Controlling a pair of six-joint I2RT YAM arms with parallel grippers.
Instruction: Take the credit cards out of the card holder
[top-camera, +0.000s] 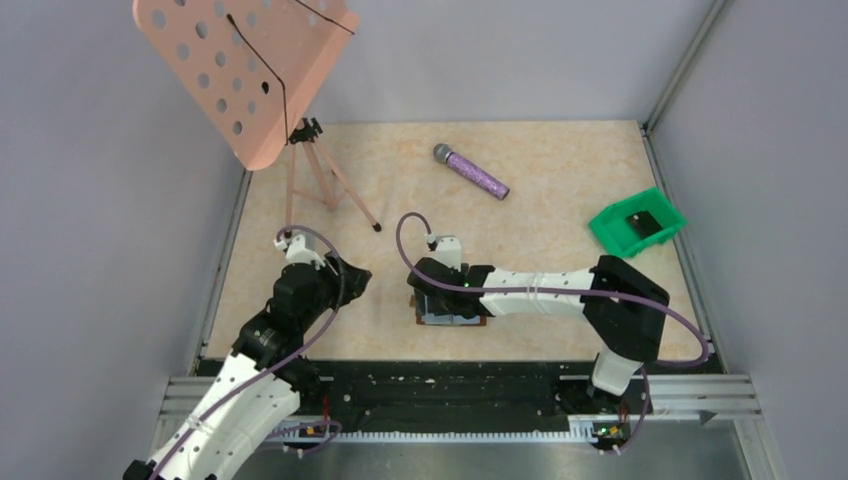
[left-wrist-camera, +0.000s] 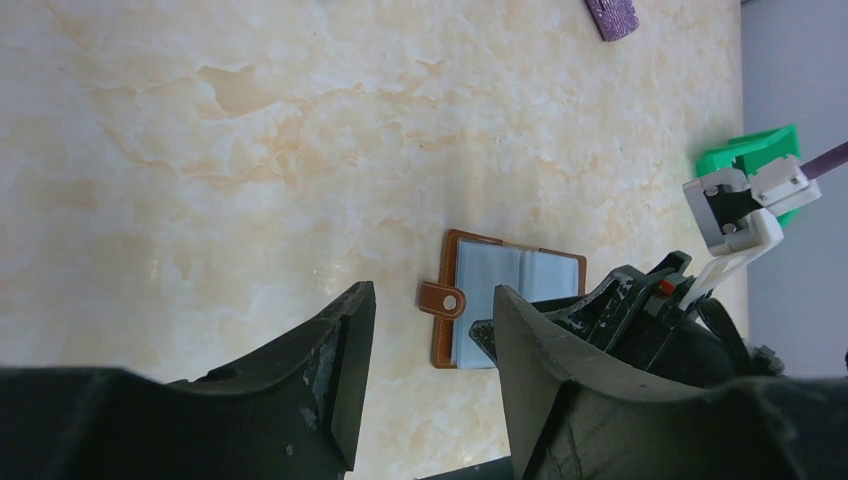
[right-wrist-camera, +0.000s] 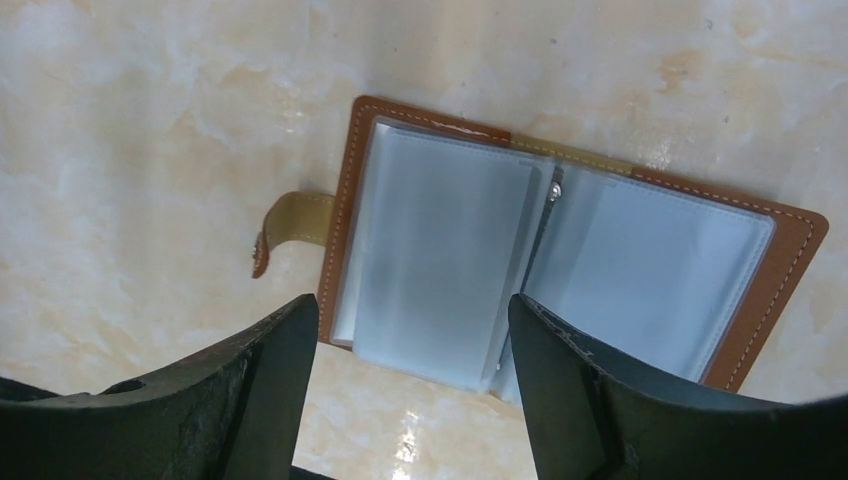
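The brown card holder (right-wrist-camera: 345, 215) lies spread open on the table, with clear bluish sleeves (right-wrist-camera: 435, 250) on both halves. Its strap (right-wrist-camera: 296, 218) sticks out to the left. Whether cards sit inside the sleeves is hard to tell. Directly over the holder hangs my right gripper, open, its fingers empty; in the top view it covers much of the holder's upper part. Off to the left and clear of the holder is my left gripper, also open with nothing between its fingers.
A green bin (top-camera: 610, 232) with a dark item inside stands at the right. Toward the back lies a purple glitter microphone (top-camera: 475, 173). A pink stand (top-camera: 325, 172) occupies the back left. Bare table surrounds the holder.
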